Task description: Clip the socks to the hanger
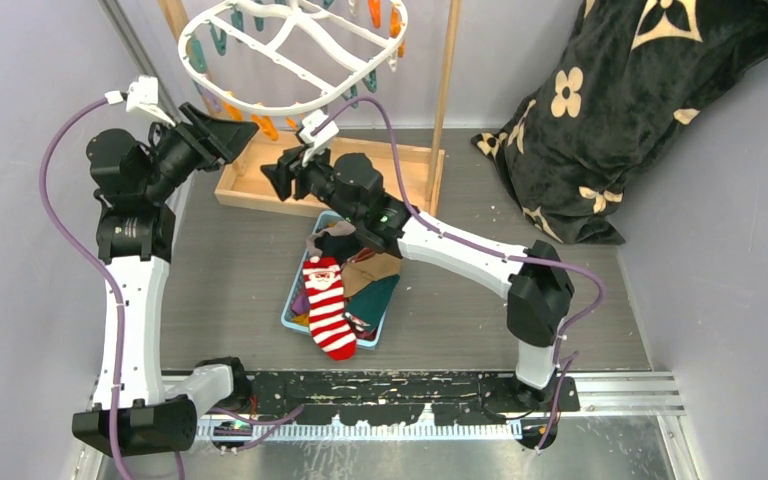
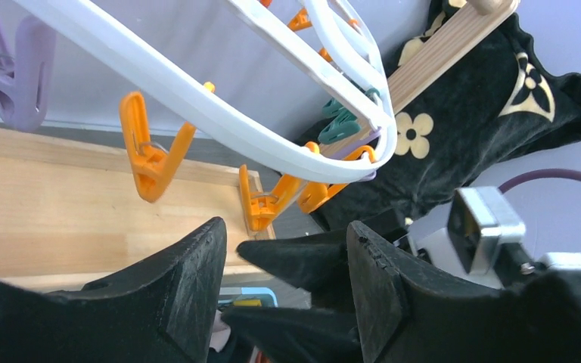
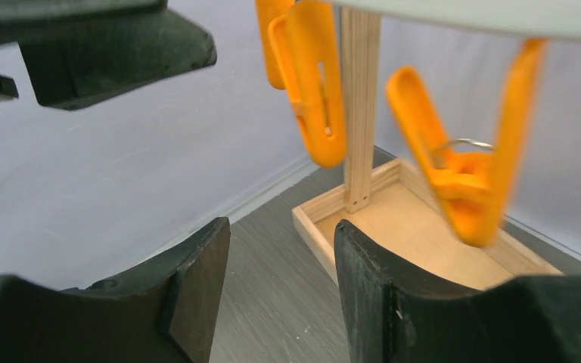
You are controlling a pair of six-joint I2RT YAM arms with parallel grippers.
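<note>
The white round hanger [image 1: 295, 104] with colored clips hangs at the top. My left gripper [image 1: 235, 140] is just under its left front, open and empty, facing orange clips [image 2: 151, 162] in the left wrist view. My right gripper [image 1: 280, 175] is open and empty below the front rim; orange clips [image 3: 319, 98] hang above its fingers in the right wrist view. A blue basket [image 1: 290, 300] holds several socks, with a red-and-white striped Santa sock [image 1: 332, 325] lying on top.
A wooden tray stand [image 1: 250, 180] stands under the hanger, with upright posts [image 1: 445, 60]. A black patterned cushion [image 1: 590, 140] fills the back right. Grey floor is bare either side of the basket.
</note>
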